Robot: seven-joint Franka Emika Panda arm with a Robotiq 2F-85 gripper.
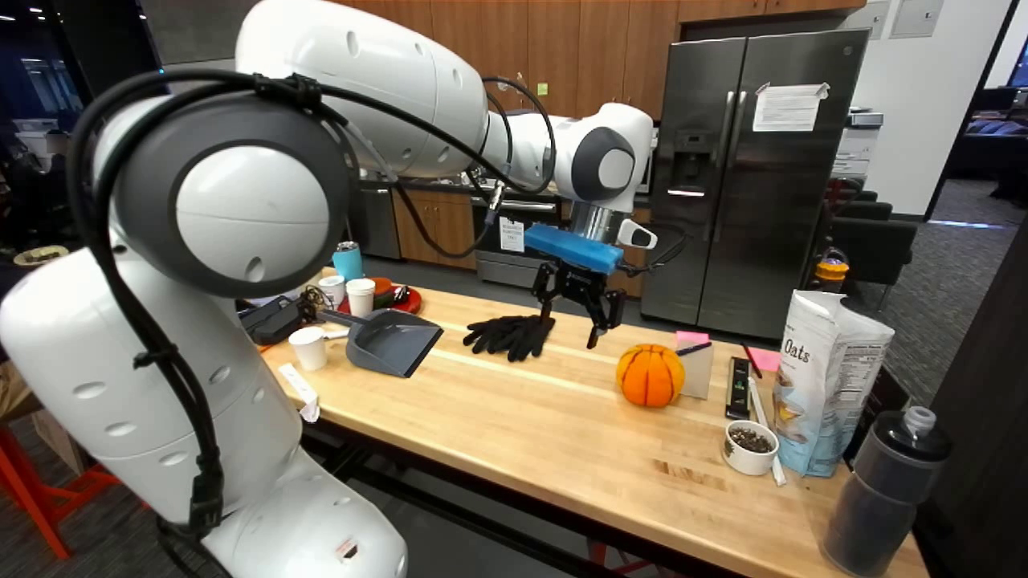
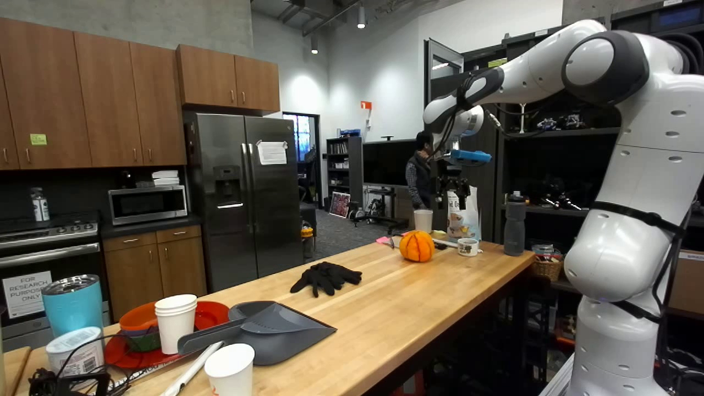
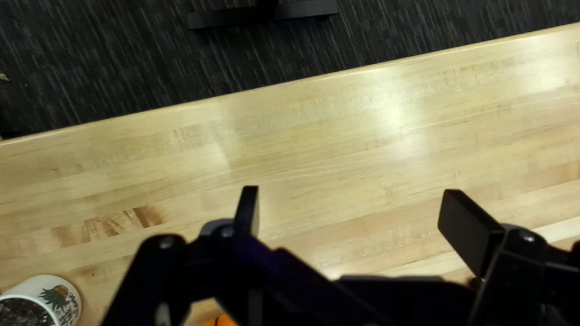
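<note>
My gripper is open above the wooden table, its two black fingers wide apart with nothing between them. In exterior view 1 the gripper (image 1: 569,327) hangs between the black gloves (image 1: 511,335) and an orange pumpkin (image 1: 650,376), touching neither. The pumpkin (image 2: 416,246) rests on the tabletop in exterior view 2, with the gloves (image 2: 326,278) lying nearer that camera. Only a sliver of the pumpkin (image 3: 221,320) shows at the bottom of the wrist view, mostly covered by the gripper. A white cup with dark contents (image 3: 60,299) sits at the lower left there.
An oats bag (image 1: 829,385), a grey bottle (image 1: 882,501) and the filled cup (image 1: 749,457) crowd the table's right end. At the other end lie a dustpan (image 1: 395,342), paper cups (image 1: 308,348) and a red plate (image 1: 409,300). Along the table's middle front, the wood is bare.
</note>
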